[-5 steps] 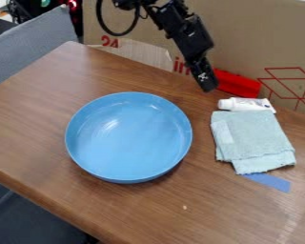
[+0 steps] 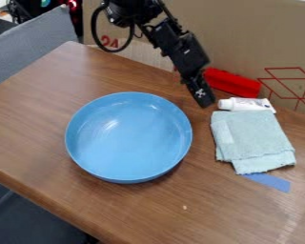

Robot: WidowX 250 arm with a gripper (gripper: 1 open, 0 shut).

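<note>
My black gripper [image 2: 202, 96] hangs low over the table, behind and right of a blue plate [image 2: 129, 138] and just left of a white tube [image 2: 244, 104]. It is shut, with nothing visible between its fingers. A folded pale blue cloth [image 2: 252, 141] lies to the right of the plate, and a red object [image 2: 234, 82] sits behind the tube against the cardboard.
The wooden table [image 2: 41, 114] has clear room at the left and front. A cardboard backdrop [image 2: 276, 48] runs along the back. A strip of blue tape [image 2: 269, 180] is at the cloth's front edge, and a grey chair [image 2: 28, 52] stands beyond the left edge.
My gripper has moved slightly down and to the left over the last second. The plate, cloth, tube and red object have not moved.
</note>
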